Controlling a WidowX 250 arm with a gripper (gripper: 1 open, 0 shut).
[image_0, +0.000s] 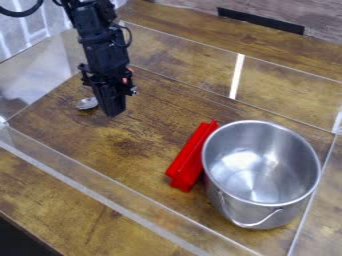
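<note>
My black gripper (112, 100) is low over the wooden surface at the upper left, shut. It stands over a utensil whose silver end (88, 103) shows at its left side; the rest of that utensil is mostly hidden behind the gripper, so I cannot tell if it touches it.
A silver metal pot (261, 176) stands at the lower right, with a long red object (193, 155) lying along its left side. Clear plastic walls border the work area. The middle of the surface is clear.
</note>
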